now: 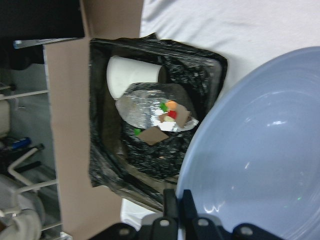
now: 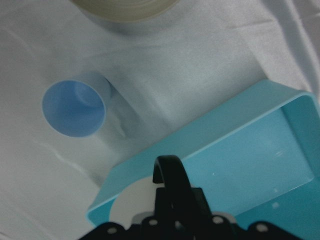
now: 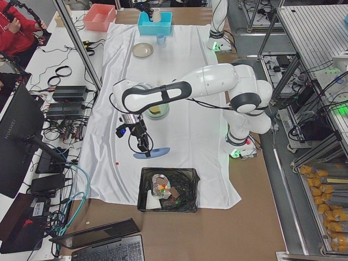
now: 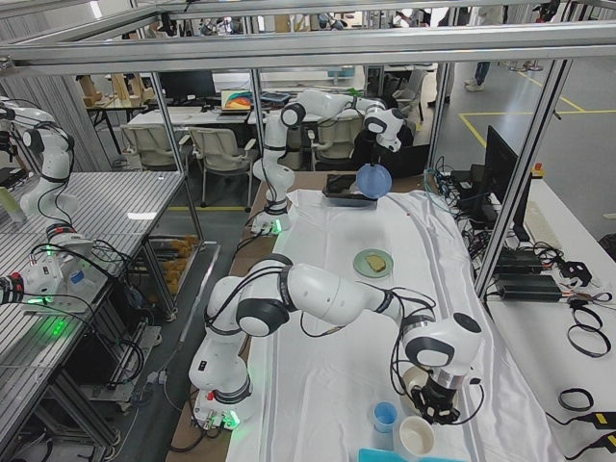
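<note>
A blue plate (image 3: 157, 153) (image 4: 373, 181) (image 1: 255, 140) is held tilted by my left gripper, shut on its rim, beside a black-lined bin (image 3: 168, 204) (image 1: 150, 155) holding foil, a white cup and small scraps. At the other end, my right gripper is over a light blue container (image 2: 255, 160) with a white cup mostly hidden below the fingers; whether it is open or shut is unclear. A blue cup (image 4: 385, 417) (image 2: 73, 108) stands beside that container.
A green plate with food (image 4: 373, 263) sits mid-table, partly behind my left arm in the camera left view. A beige plate (image 3: 142, 50) lies near the blue cup. The white cloth is mostly clear around them. A laptop (image 3: 109, 244) is beyond the bin.
</note>
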